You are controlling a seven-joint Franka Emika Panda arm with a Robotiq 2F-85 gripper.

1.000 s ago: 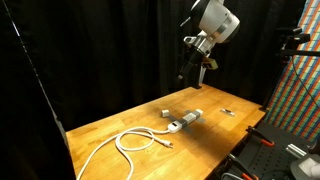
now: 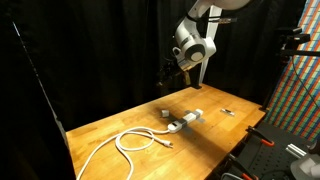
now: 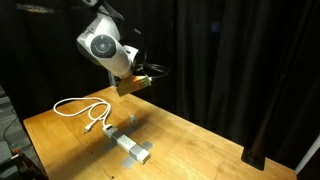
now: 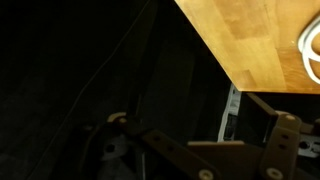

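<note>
My gripper [image 2: 174, 74] hangs high over the far side of the table, its fingers open and empty. In exterior view 2 the gripper [image 3: 134, 85] is well above the tabletop, apart from everything on it. Below lies a white power strip [image 2: 186, 121], from which a white cable [image 2: 122, 147] loops across the table to a plug. A small pale block [image 2: 165, 113] sits just beyond the strip; exterior view 2 shows the block [image 3: 132, 118] too. At the right edge of the wrist view a piece of white cable [image 4: 306, 45] shows.
A small flat item [image 2: 227, 112] lies on the right of the wooden table. Black curtains [image 2: 90, 60] rise close behind the far edge, where a small dark object [image 3: 254, 158] stands. Much of the tabletop is bare.
The arm has swung left in exterior view 1, and the gripper has come lower and closer to the back curtain. Items on the table have stayed where they were.
</note>
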